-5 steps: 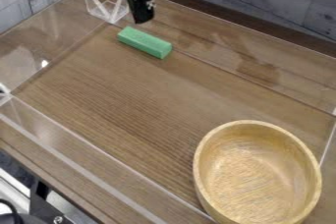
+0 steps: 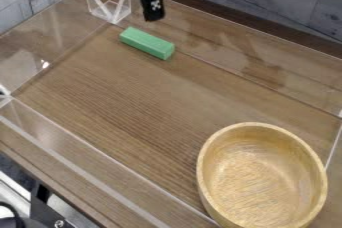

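My gripper (image 2: 150, 8), dark, reaches in from the top edge over the back of the wooden table, above and slightly right of a green block (image 2: 147, 43). Its fingers are small and dark here, so I cannot tell whether they are open or shut. The green block lies flat on the table, angled down to the right, apart from the gripper.
A large empty cream bowl (image 2: 261, 137) stands at the front right. A clear plastic piece (image 2: 110, 5) is at the back left. The table's middle (image 2: 147, 112) is bare; a wall runs along the back, and the table's edge is at the lower left.
The gripper has shifted slightly to the right and up along the back of the table. The green block looks unmoved.
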